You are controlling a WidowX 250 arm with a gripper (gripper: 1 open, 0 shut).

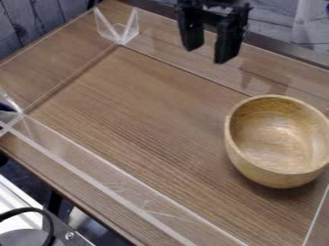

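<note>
My black gripper (210,43) hangs at the top middle of the camera view, over the back of the wooden table, with its two dark fingers pointing down and spread apart. Nothing shows between them. A round wooden bowl (275,144) stands on the right side of the table, below and to the right of the gripper, clear of it.
The wooden table (129,130) is bare across its middle and left. Clear acrylic walls run along its edges, with a clear angular piece (117,29) at the back left. A dark cable and pale hardware sit beyond the near left edge.
</note>
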